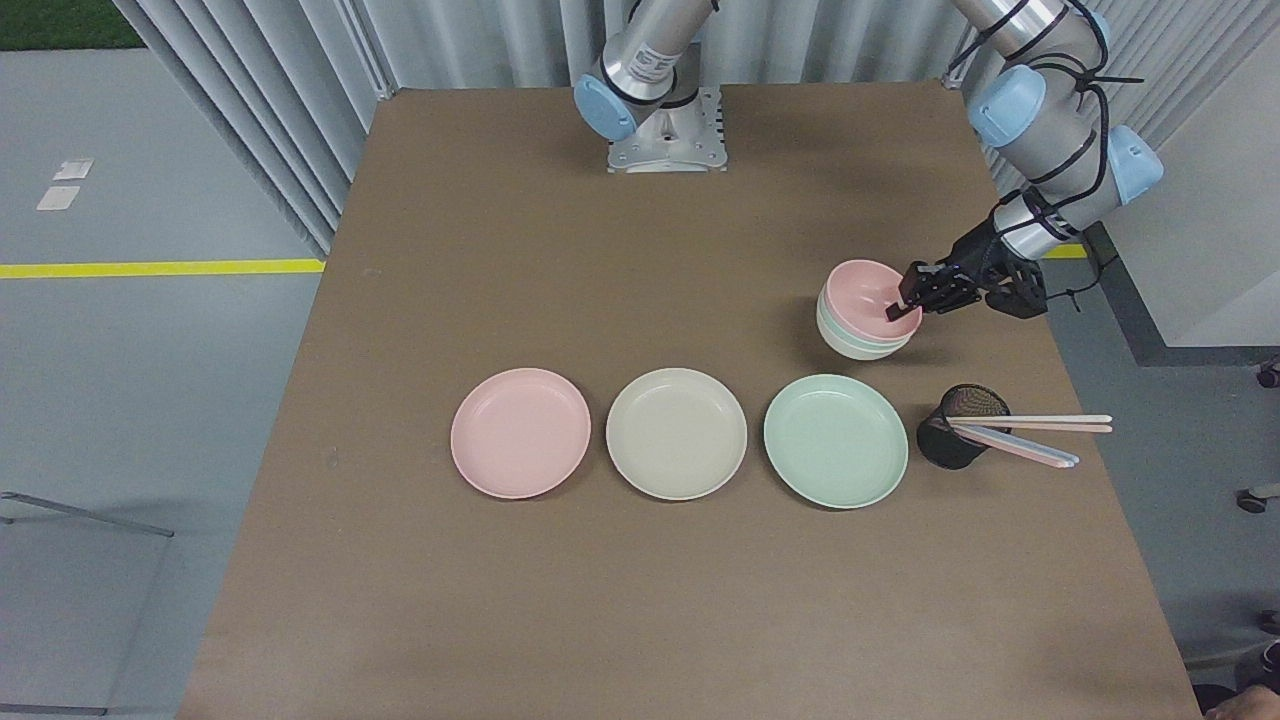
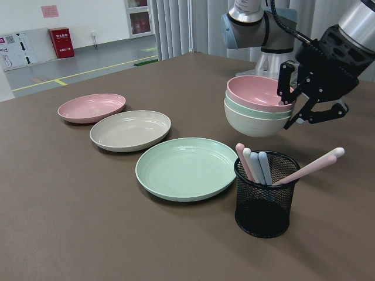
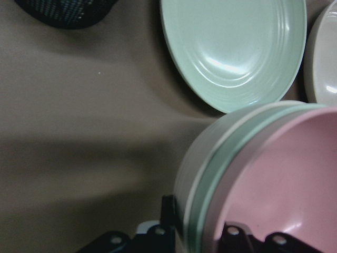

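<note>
A stack of three bowls, pink (image 1: pixel 864 294) on top, green (image 2: pixel 252 115) and white (image 2: pixel 252 126) below, is at the table's right side, behind the green plate (image 1: pixel 835 440). My black gripper is shut on the near wall of the stack, fingers on either side in the wrist view. A white plate (image 1: pixel 675 433) and a pink plate (image 1: pixel 521 433) lie in a row to the left.
A black mesh cup (image 2: pixel 262 213) with chopsticks stands right of the green plate. The table's front and left (image 1: pixel 600 600) are clear. My arm (image 1: pixel 636 84) is mounted at the back edge.
</note>
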